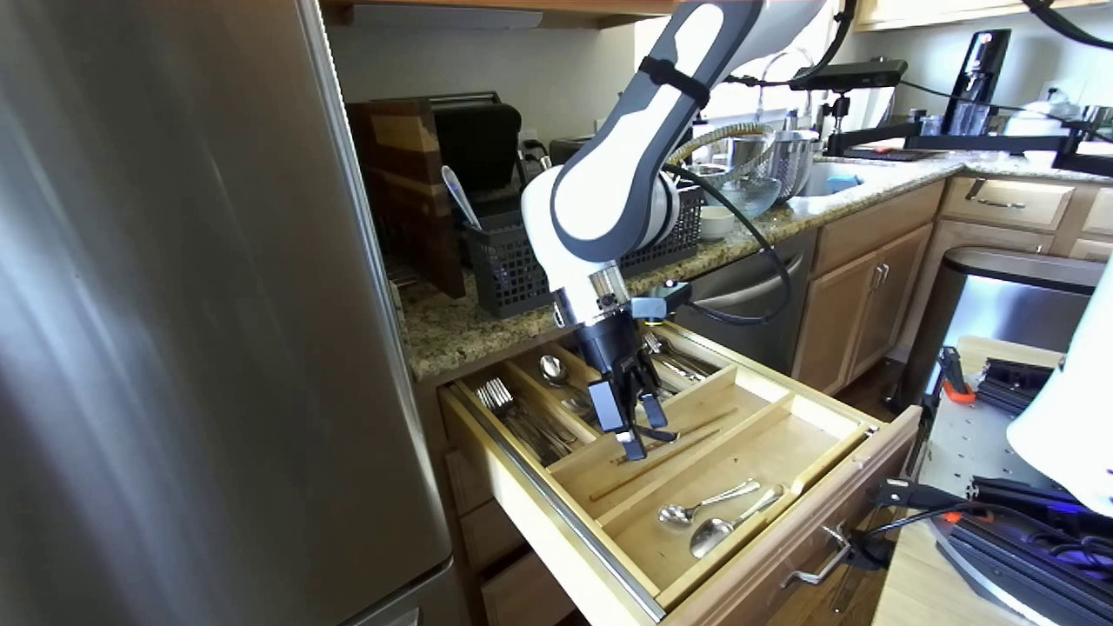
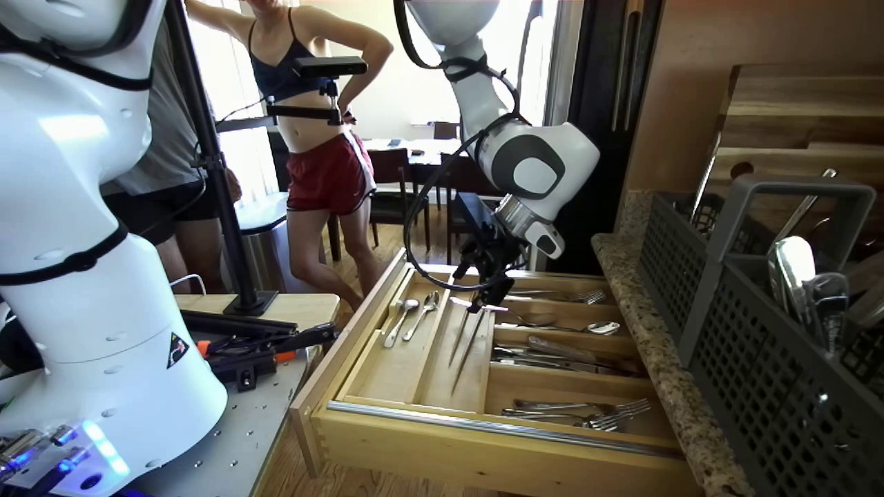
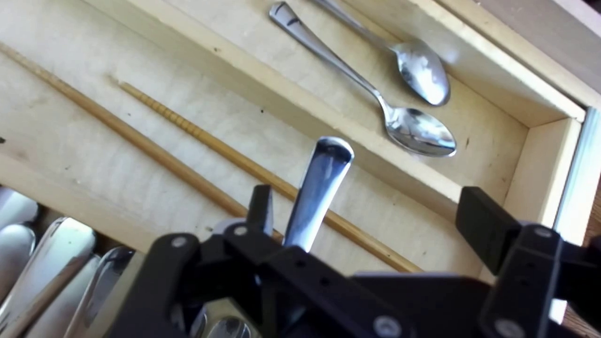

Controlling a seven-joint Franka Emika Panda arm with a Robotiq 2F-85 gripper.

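Observation:
My gripper is open over the chopstick compartment of the pulled-out drawer [image 1: 543, 499]. A shiny metal handle [image 3: 319, 191] sticks out over this compartment. It lies between the spread fingers in the wrist view, closer to the left one, and neither finger visibly grips it. The handle's other end is hidden behind the gripper. Two wooden chopsticks [image 3: 242, 160] lie on the compartment floor beneath. In exterior view 1 the gripper [image 1: 642, 426] hangs low in the drawer, just by the handle [image 1: 659, 434].
Two spoons [image 3: 419, 129] rest in the front compartment beyond a wooden divider [image 3: 270, 96]. Forks [image 2: 609, 415] and knives [image 2: 555, 352] fill rear compartments. The countertop [image 1: 438, 339] with a grey dish rack [image 1: 508, 271] borders the drawer's back. Much of the front compartment is bare.

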